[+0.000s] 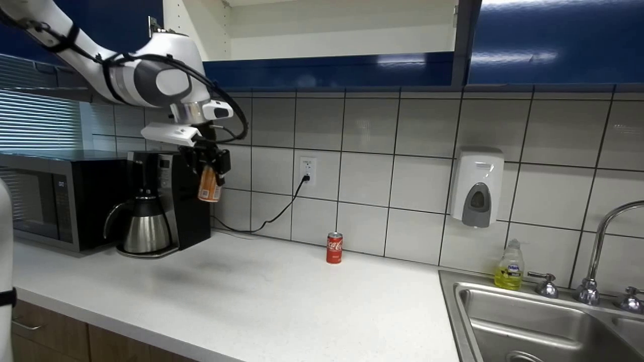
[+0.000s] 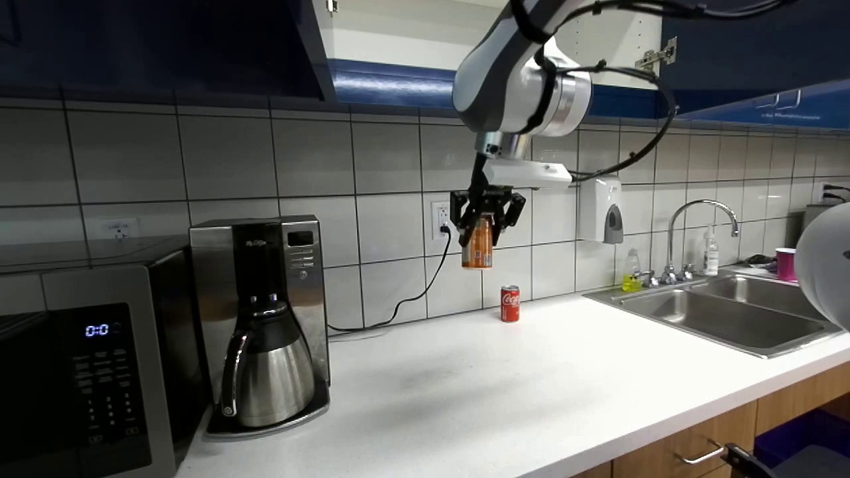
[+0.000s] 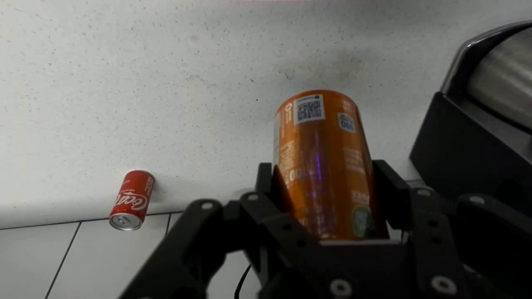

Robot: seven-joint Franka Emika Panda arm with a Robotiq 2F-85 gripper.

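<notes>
An orange can (image 3: 324, 159) is held between the black fingers of my gripper, which is shut on it. In exterior view 1 the orange can (image 1: 209, 186) hangs slightly tilted, well above the counter and in front of the tiled wall, close to the coffee maker. My gripper (image 2: 487, 219) covers its upper part in exterior view 2, while its lower half shows. A red Coca-Cola can (image 1: 334, 248) stands upright on the counter near the wall, apart from the gripper; the wrist view has this red can (image 3: 132, 199) at lower left.
A coffee maker with a steel carafe (image 1: 147, 226) stands beside the microwave (image 2: 87, 366) at the left. Overhead, a cabinet (image 1: 338, 30) is open and looks empty. A sink (image 1: 537, 313) and soap bottle (image 1: 510, 266) are at the right. Most of the counter (image 1: 271, 295) is bare.
</notes>
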